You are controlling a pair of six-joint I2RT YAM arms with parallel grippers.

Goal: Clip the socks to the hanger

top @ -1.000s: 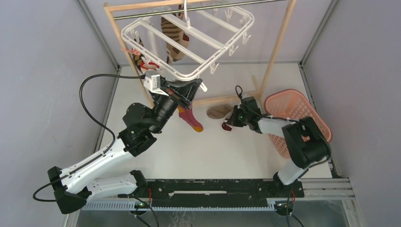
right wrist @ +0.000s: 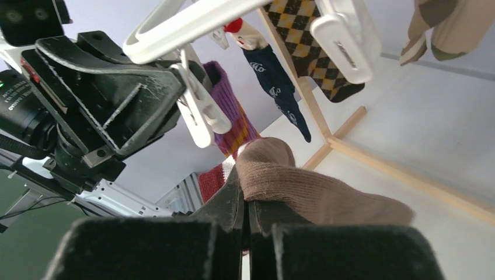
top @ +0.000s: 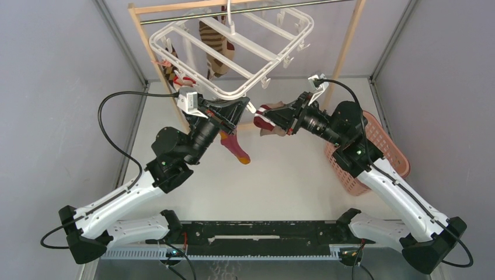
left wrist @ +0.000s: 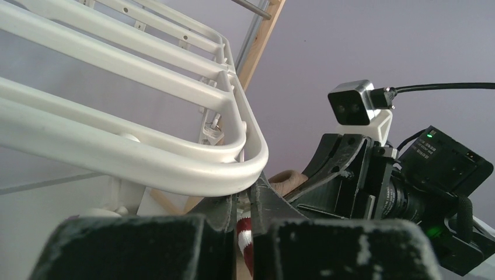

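Observation:
The white hanger (top: 262, 53) hangs with socks clipped on it. My left gripper (top: 245, 104) is shut at its near corner on a white clip; in the left wrist view (left wrist: 245, 204) its fingertips sit just under the rail. My right gripper (top: 268, 116) is shut on a red, white and brown sock (right wrist: 315, 192), just below and right of that clip, apparently not in it. A pink-purple sock (top: 233, 149) with yellow hangs below the left gripper. A dark blue sock (right wrist: 274, 87) and striped socks (top: 213, 44) hang farther back.
A pink basket (top: 379, 151) stands at the right on the white floor. The wooden rack (top: 350, 32) and its metal bar (top: 321, 3) surround the hanger. The front middle floor is clear.
My right arm has risen and moved left with the sock, from near the floor to beside the hanger's clip. The left arm is unchanged; the pink sock swings slightly.

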